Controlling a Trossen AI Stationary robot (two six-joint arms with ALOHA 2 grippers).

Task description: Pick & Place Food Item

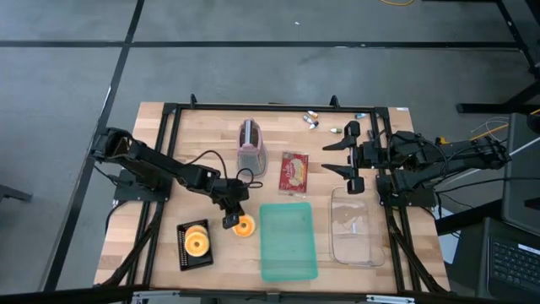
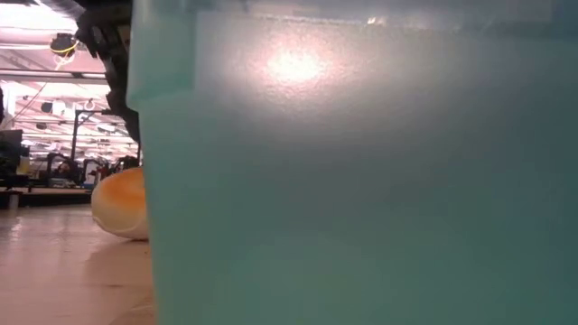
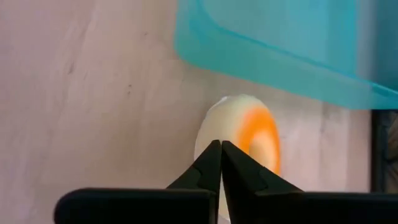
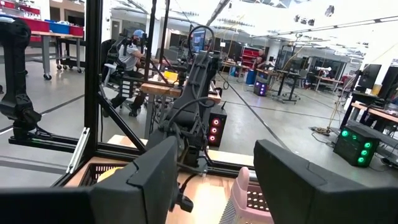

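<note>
A ring-shaped orange and cream food item (image 1: 245, 225) lies on the table between the black basket and the teal tray (image 1: 288, 276). Its edge (image 2: 120, 203) shows beside the tray in the low view. In the left wrist view, my left gripper has its fingertips together, nothing between them. They overlap the near side of the ring (image 3: 249, 124) in that view, covering part of it. Over on the right side of the table, my right gripper (image 1: 334, 159) stands open and empty, its fingers (image 4: 155, 174) wide apart.
The black basket (image 1: 183, 255) holds similar rings. A clear container (image 1: 353, 253) stands right of the tray. Farther back are a pink-handled grater (image 1: 251, 152), a red box (image 1: 293, 173) and several small items (image 1: 310, 122). Bare wood lies around the ring's far side.
</note>
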